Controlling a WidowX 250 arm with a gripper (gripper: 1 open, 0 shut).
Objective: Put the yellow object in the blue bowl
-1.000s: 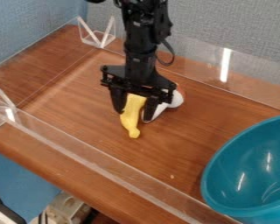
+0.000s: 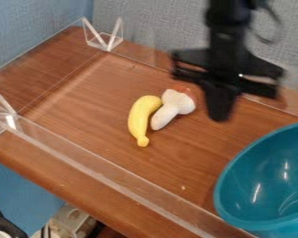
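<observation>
The yellow banana-shaped object (image 2: 142,119) rests on the wooden table, left of the middle, with its lower tip toward the camera. My gripper (image 2: 223,100) is a dark, motion-blurred shape at upper right, above the table and clear of the banana. No yellow shows at its fingers. At the lower right is the blue bowl (image 2: 237,177), partly cut off by the frame edge; the part of its inside that shows looks empty.
Right beside the banana lies a white object (image 2: 173,106) with a reddish top end. A clear low wall (image 2: 108,174) runs along the table's front edge. Clear plastic brackets (image 2: 104,37) are at the left corners. Bare table lies between banana and bowl.
My gripper was down at the banana, and now is higher and further right, away from it. Its fingers closed but did not get hold of the banana, and they are now shut with nothing between them. The banana and the bowl appear in the same places as before.
</observation>
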